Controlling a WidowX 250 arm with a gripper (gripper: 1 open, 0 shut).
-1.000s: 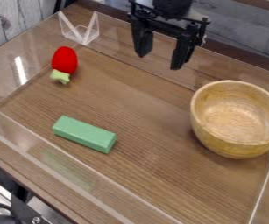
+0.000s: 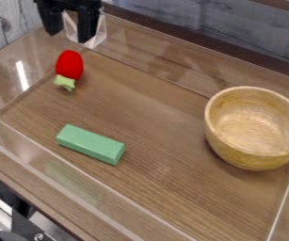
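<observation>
My gripper (image 2: 66,21) is at the top left of the camera view, a dark shape cut off by the top edge, above and just behind a red object (image 2: 70,63) with a pale green part at its lower end. Whether the fingers are open or shut is not clear. A green block (image 2: 90,143) lies at the lower middle. An empty tan bowl (image 2: 253,130) stands on the right.
The wooden table (image 2: 172,198) has clear room in the middle, at the back and along the front. A pale, see-through object stands at the back left beside the gripper. The table's left edge shows at the lower left.
My gripper has swept left from the back middle and right to the top left, near the red object. The objects on the table look unmoved.
</observation>
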